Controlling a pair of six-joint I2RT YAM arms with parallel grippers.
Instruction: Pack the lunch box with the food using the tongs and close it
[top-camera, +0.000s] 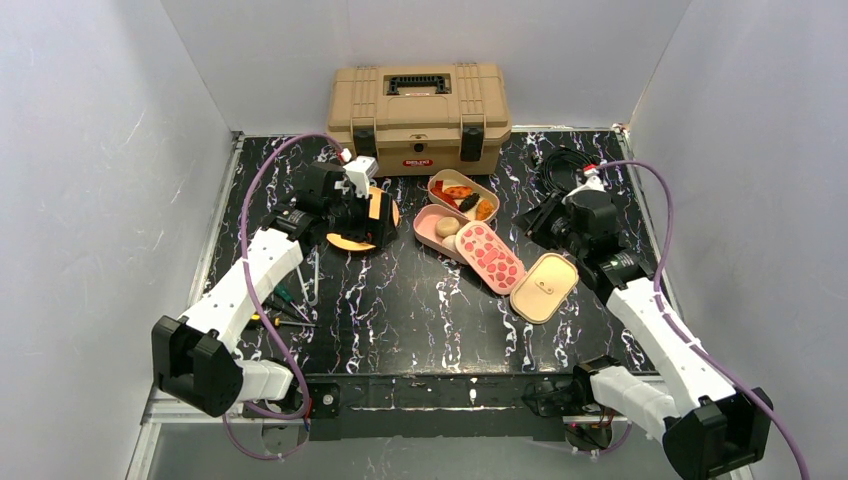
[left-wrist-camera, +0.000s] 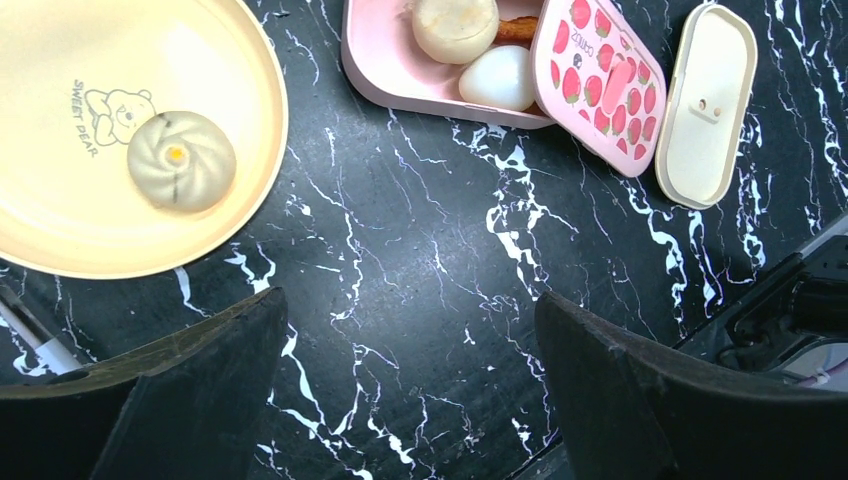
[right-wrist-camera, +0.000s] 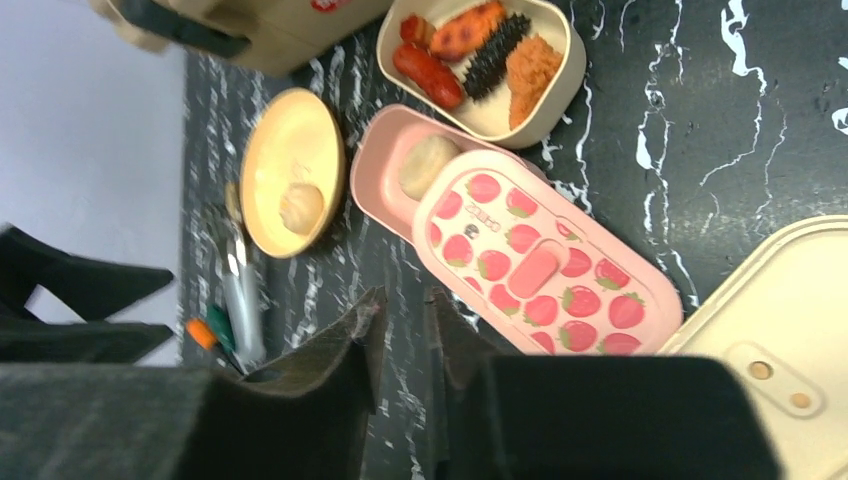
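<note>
The strawberry-print lid (top-camera: 489, 257) lies slantwise, one end across the pink box (top-camera: 428, 222), the other at the cream lid (top-camera: 545, 288) on the table. In the left wrist view a bun (left-wrist-camera: 455, 28) and an egg (left-wrist-camera: 497, 78) show inside the pink box; the strawberry lid hides the rest. My right gripper is slightly open, apart from the lid, with only a narrow empty gap between its fingers. Over the yellow plate (top-camera: 350, 243) my left gripper stands wide open and empty. A swirled bun (left-wrist-camera: 181, 161) rests on that plate.
Behind the pink box sits a cream box (right-wrist-camera: 560, 85) with sausage and other food. A tan toolbox (top-camera: 420, 120) fills the back. Tools (top-camera: 285, 305) lie at the left, coiled black cable (top-camera: 565, 165) at the back right. The front middle table is bare.
</note>
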